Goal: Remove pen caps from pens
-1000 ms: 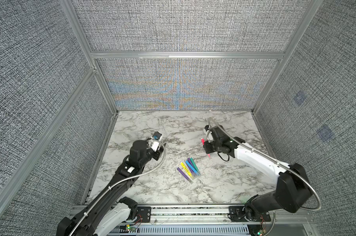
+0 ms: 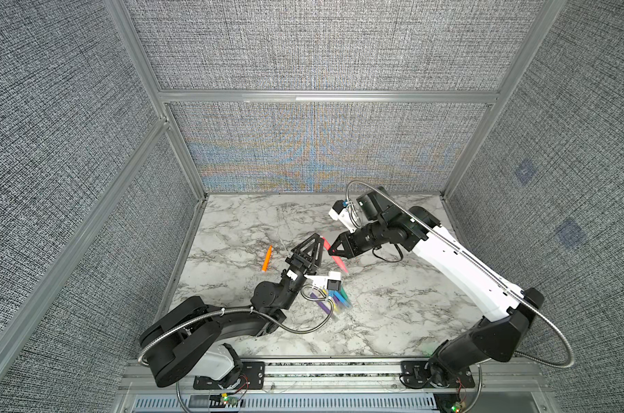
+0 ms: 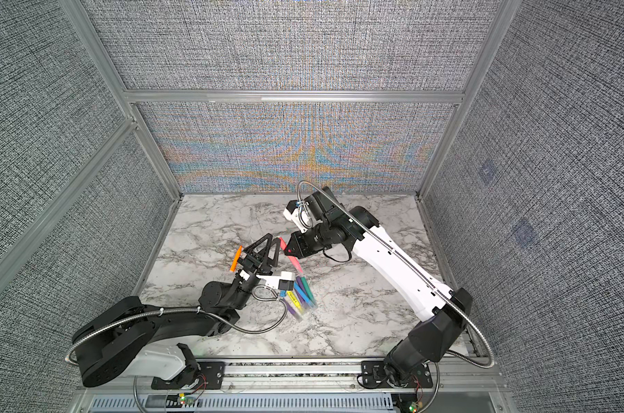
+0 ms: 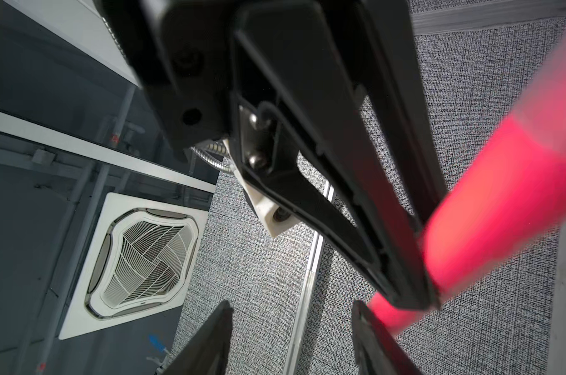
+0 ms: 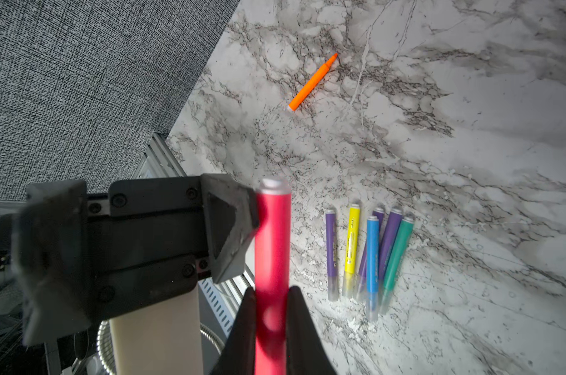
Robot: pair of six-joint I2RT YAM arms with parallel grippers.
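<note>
A pink marker point(image 5: 271, 237) is held upright-tilted in my right gripper, shut on it above the middle of the table point(image 3: 381, 316). My left gripper point(image 2: 316, 241) is beside the marker's upper end, its fingers apart with the marker's end near them; in the left wrist view the pink body point(image 4: 495, 200) is blurred close to them. An orange marker point(image 5: 311, 84) lies alone at the left. A loose group of purple point(image 5: 331, 243), yellow point(image 5: 351, 234), blue point(image 5: 372, 250) and teal point(image 5: 398, 256) markers with clear caps lies in front of the grippers.
Textured walls with metal rails enclose the table at back and sides. Bare marble point(image 2: 236, 227) lies at the back left and on the right front. The two arms are close together at the middle.
Both arms have come together at the middle: the right has raised the pink marker and moved left, the left has swung right, uncovering the orange marker, and tilted up toward the pink one.
</note>
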